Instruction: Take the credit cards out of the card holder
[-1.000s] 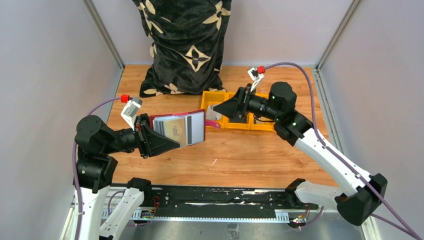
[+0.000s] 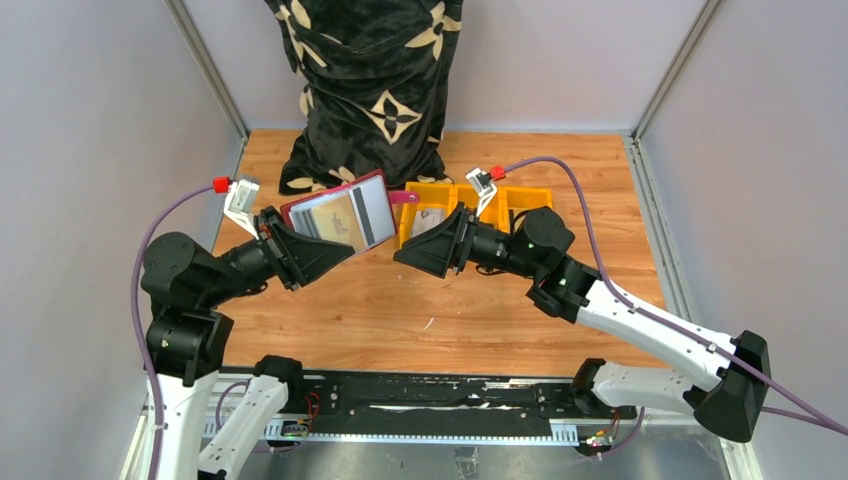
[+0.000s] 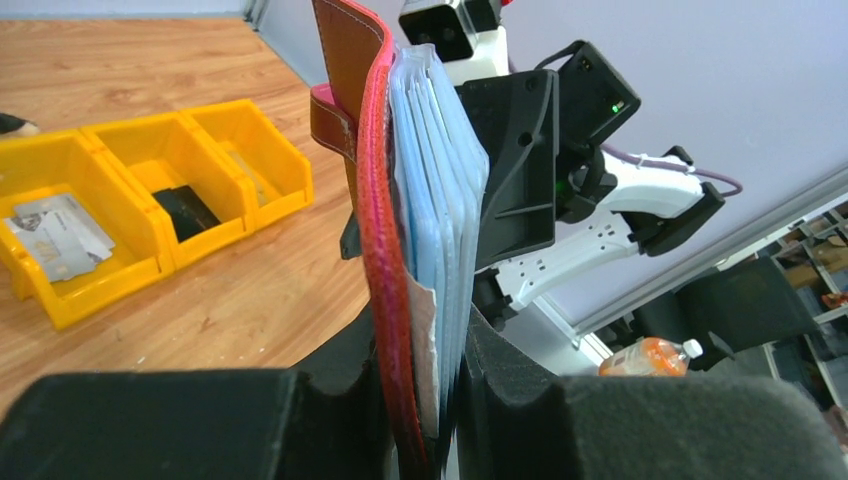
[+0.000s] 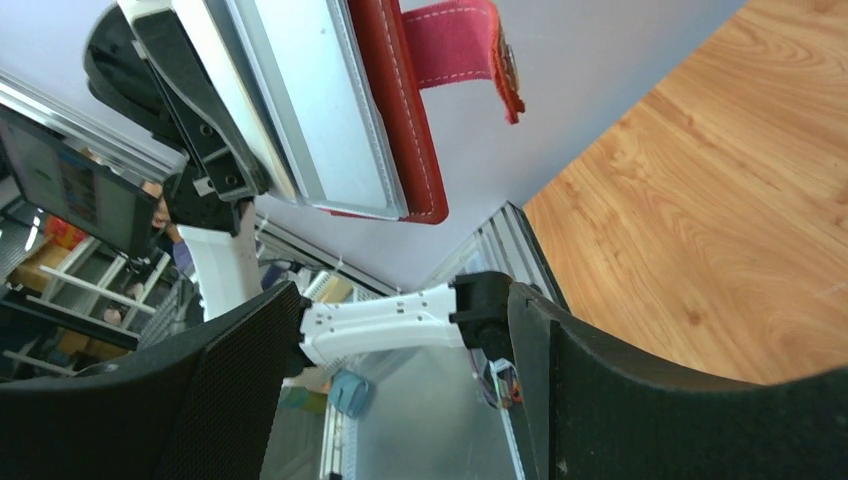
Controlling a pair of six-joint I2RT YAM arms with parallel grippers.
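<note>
A red leather card holder (image 2: 340, 212) with clear sleeves and cards inside is held up at left of centre by my left gripper (image 2: 290, 255), which is shut on it. In the left wrist view the holder (image 3: 430, 220) stands on edge, its sleeves fanned side by side. My right gripper (image 2: 440, 250) is open and empty, to the right of the holder; in the right wrist view the holder (image 4: 330, 120) is above its fingers, with the pink strap hanging out to one side.
Yellow bins (image 2: 540, 196) stand at the back behind the right arm, holding cards and dark items. A patterned black cloth (image 2: 365, 100) hangs at the back. The front of the wooden table (image 2: 400, 330) is largely clear.
The left gripper has raised and tilted the holder, shifting it left and toward the back. The right gripper has moved left and toward the front, closer to the holder.
</note>
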